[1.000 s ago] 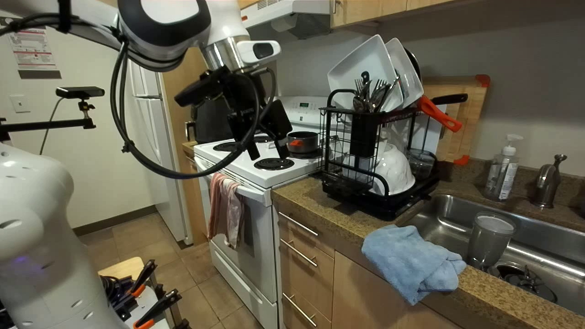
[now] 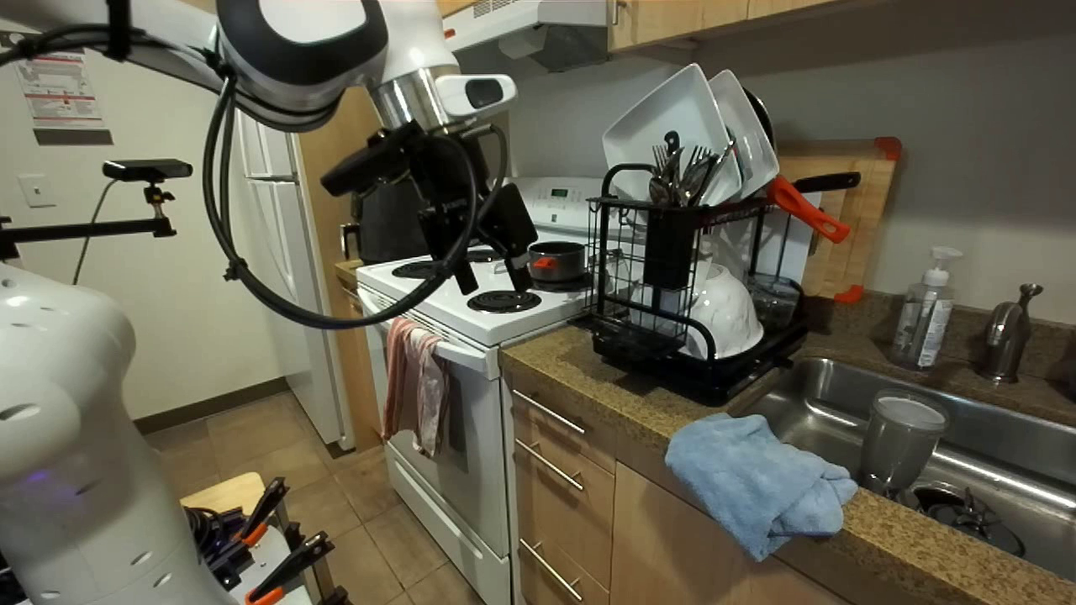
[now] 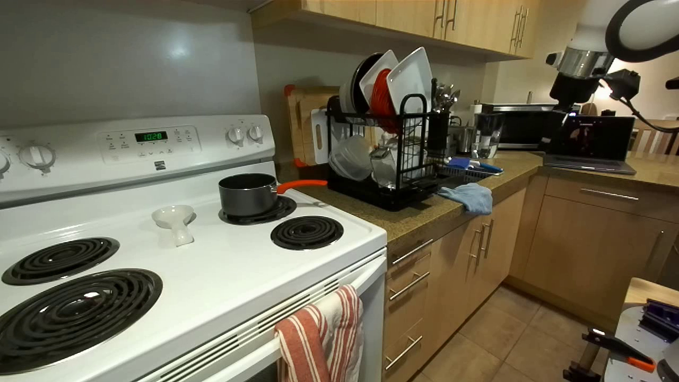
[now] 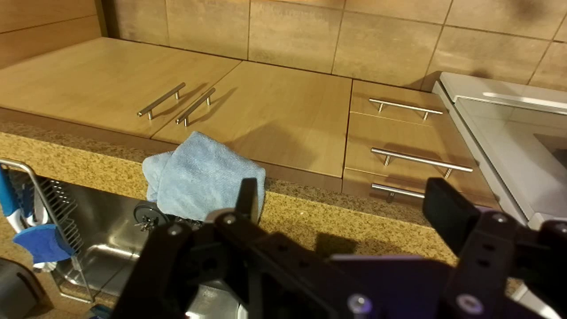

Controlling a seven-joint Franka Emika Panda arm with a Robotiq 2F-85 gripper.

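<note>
My gripper is open, its two dark fingers wide apart with nothing between them. In exterior view 1 the gripper [image 2: 494,287] hangs in the air in front of the stove, clear of every surface. A crumpled blue cloth [image 2: 756,474] drapes over the counter's front edge beside the sink. The wrist view shows this cloth [image 4: 207,178] to the left of the gap between the fingers, partly hidden by the left finger. A dark pot with an orange handle [image 3: 248,194] sits on a rear burner, and a white spoon rest [image 3: 173,217] lies on the stovetop.
A black dish rack [image 2: 656,343] stands on the counter between stove and sink, loaded with plates, bowls and cutlery. In the sink [image 2: 827,388] stands a clear cup [image 2: 900,444]. A striped towel [image 3: 321,334] hangs from the oven handle. The front right burner [image 3: 306,232] is bare.
</note>
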